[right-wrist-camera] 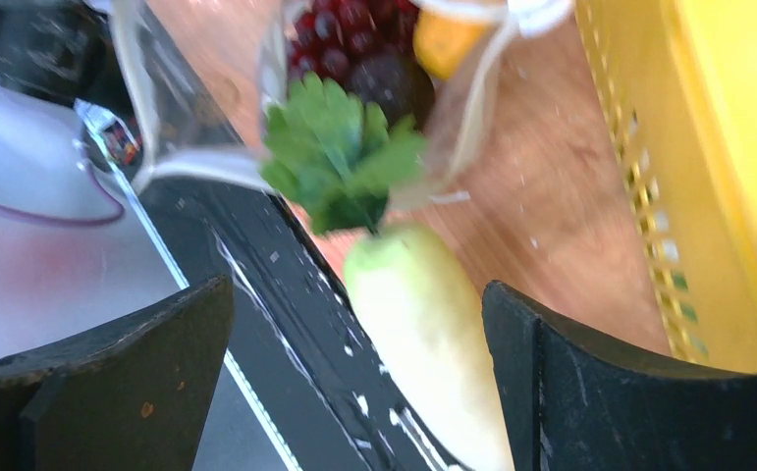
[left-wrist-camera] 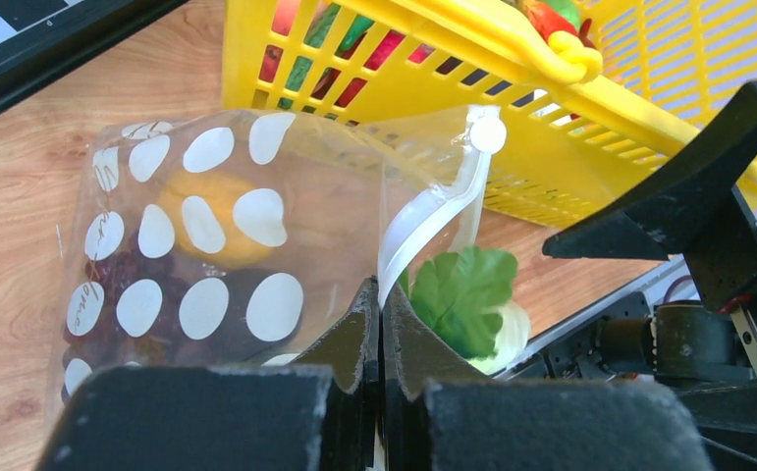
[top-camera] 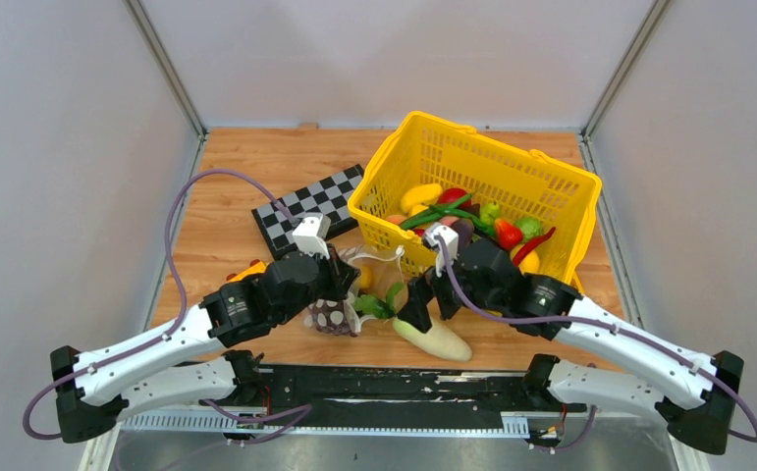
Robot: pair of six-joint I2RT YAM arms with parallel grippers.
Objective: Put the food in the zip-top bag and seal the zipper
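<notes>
The white radish [top-camera: 433,340] lies on the table outside the zip top bag [left-wrist-camera: 222,221], its green leaves [right-wrist-camera: 340,152] at the bag's mouth. Through the clear, white-dotted bag show dark red grapes [right-wrist-camera: 340,39] and something yellow-orange [right-wrist-camera: 443,44]. My left gripper is shut on the bag's white zipper rim [left-wrist-camera: 433,211], holding it up. In the right wrist view, my right gripper stands wide open above the radish, apart from it as far as I can tell; the radish's thick end is partly hidden behind one finger [right-wrist-camera: 590,383].
Close behind the bag stands a yellow basket [top-camera: 570,206] of vegetables. A checkered board [top-camera: 305,211] lies at the back left. An orange item [top-camera: 246,272] is partly hidden by the left arm. The table's front edge runs close to the radish.
</notes>
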